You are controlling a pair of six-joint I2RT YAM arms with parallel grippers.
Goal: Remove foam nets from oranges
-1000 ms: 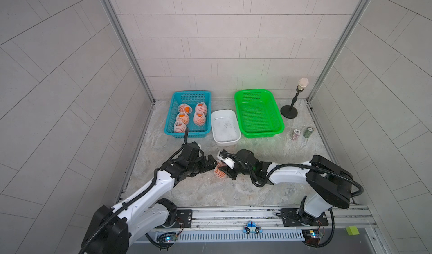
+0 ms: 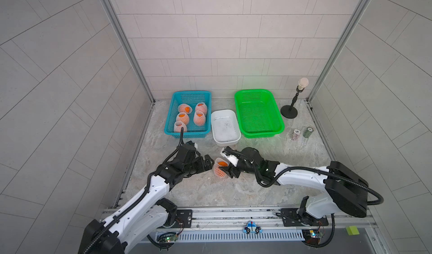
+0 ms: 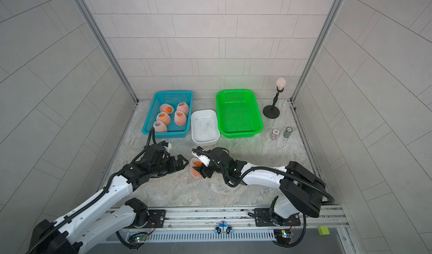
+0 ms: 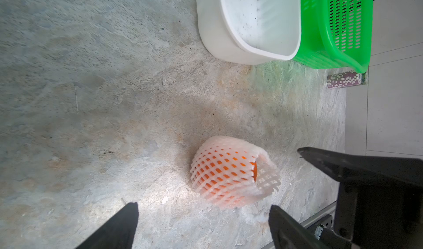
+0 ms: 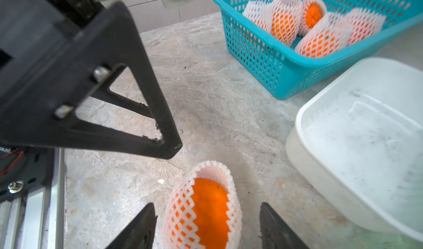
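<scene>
An orange in a white foam net [image 4: 224,171] lies on its side on the stone surface between my grippers, orange fruit showing at the net's mouth [image 5: 210,209]. My left gripper is open, just left of it, with nothing between its fingers. My right gripper is open over the orange, fingertips either side of it in the right wrist view; whether they touch it is unclear. Several more netted oranges [image 2: 199,118] lie in the blue basket [image 2: 167,123] at the back left.
A white bin [image 2: 226,141] stands between the blue basket and an empty green basket [image 2: 258,112]. A black stand [image 2: 289,111] and two small cylinders [image 2: 295,133] [image 2: 308,131] are at the right. Front rail edge lies below.
My right arm has shifted slightly, its elbow moving outward to the right. My left arm has drawn back a little from the orange.
</scene>
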